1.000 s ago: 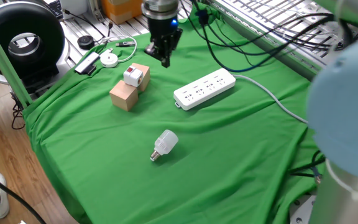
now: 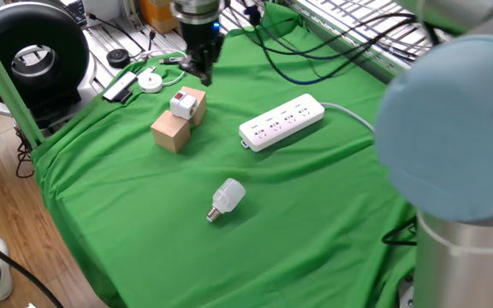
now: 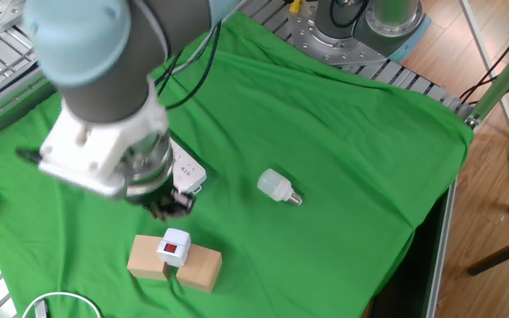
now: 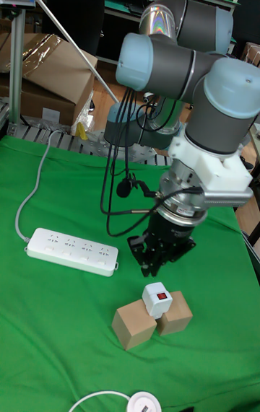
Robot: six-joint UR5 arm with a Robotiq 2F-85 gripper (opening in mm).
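Observation:
My black gripper [image 4: 152,262] hangs above the white cube-shaped plug adapter [image 4: 157,299] with its red switch, apart from it. Dark fingers blur together, so whether they are open or shut does not show; nothing is visible hanging from them. The adapter rests on top of two light-brown wooden blocks [image 2: 171,132], near where they meet. A white power strip [image 2: 282,121] lies flat on the green cloth, to the right of the blocks in exterior view 1. Nearer the front lies a white light bulb [image 2: 228,195] on its side; exterior view 2 shows the bulb [image 3: 275,185] too.
A round white charger [image 2: 150,82] with its cable lies beyond the blocks. Black cables [image 4: 107,181] hang beside the arm. The green cloth [image 2: 135,222] is bare around the bulb. A black ring-shaped device [image 2: 32,56] stands off the left corner.
In exterior view 1 my gripper has moved left and slightly upward in the picture, toward the blocks' side. The arm's blue joint has shifted left. Adapter, blocks, strip and bulb have stayed put.

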